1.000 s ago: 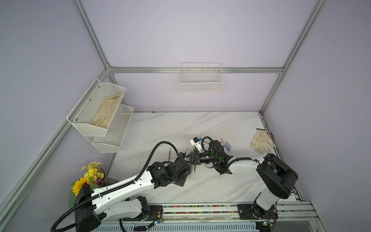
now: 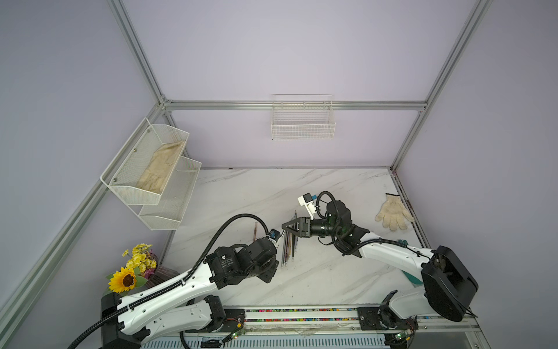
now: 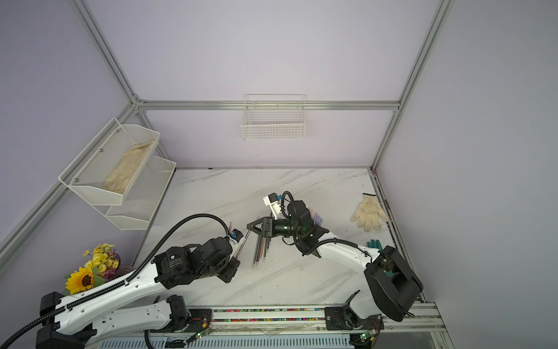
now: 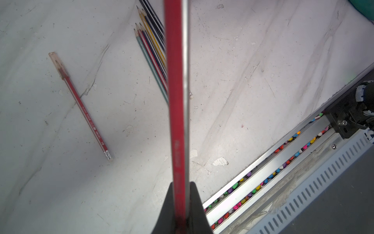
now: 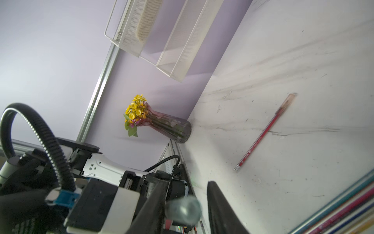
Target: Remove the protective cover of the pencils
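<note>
My left gripper is shut on a red pencil (image 4: 176, 117), held up above the table; its tip lies out of the left wrist view. My right gripper (image 3: 251, 226) stands open near the upper end of that pencil. A blurred pale round piece shows between or beyond its fingers in the right wrist view; whether it touches them I cannot tell. Another red pencil (image 4: 87, 117) (image 5: 260, 138) lies on the table with a clear cover (image 4: 57, 62) on it. Several uncovered pencils (image 4: 152, 58) (image 5: 342, 202) lie side by side beside it.
A flower vase (image 5: 167, 124) stands at the left edge. White baskets (image 2: 151, 197) hang on the left wall. A cream glove (image 2: 394, 212) and a teal glove (image 3: 386, 273) lie at the right. The back of the table (image 2: 250, 186) is clear.
My right gripper and arm have risen toward the back and shifted slightly right. The left arm has shifted slightly left.
</note>
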